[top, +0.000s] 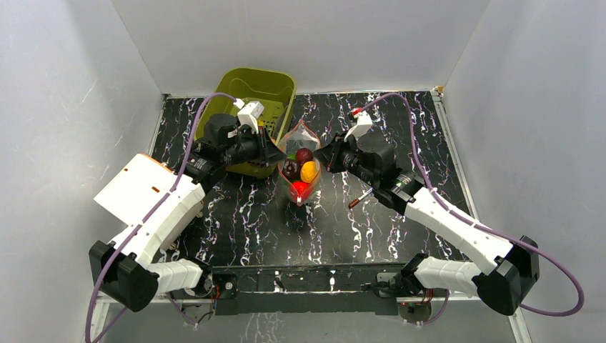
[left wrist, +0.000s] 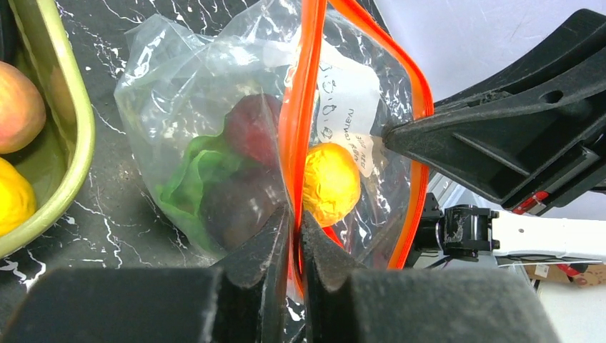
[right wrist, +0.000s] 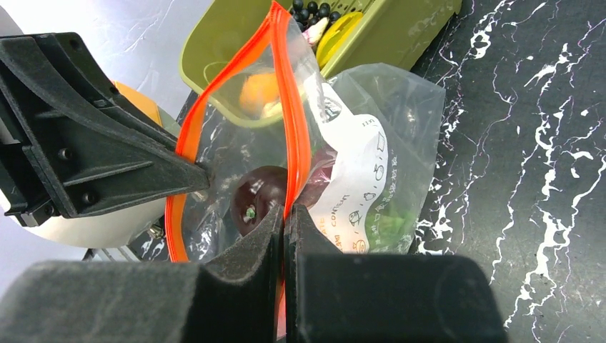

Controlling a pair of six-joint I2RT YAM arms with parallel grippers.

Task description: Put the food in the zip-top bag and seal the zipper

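The clear bag [top: 300, 179] with orange zipper rim [left wrist: 418, 207] stands mid-table, holding a yellow ball-like food [left wrist: 330, 179], a dark round one [right wrist: 257, 200], a red one [top: 301, 191] and something green [left wrist: 193, 179]. My left gripper [top: 276, 153] has the zipper rim between its closely spaced fingers in the left wrist view. My right gripper [top: 323, 157] faces it across the bag, shut on the zipper rim in the right wrist view.
A green basket [top: 250, 78] behind the left arm holds more food, including a peach [left wrist: 14, 107] and dark grapes [right wrist: 314, 14]. A red-handled tool [top: 357, 200] lies right of the bag. A bulky white and orange object [top: 132, 189] is at left.
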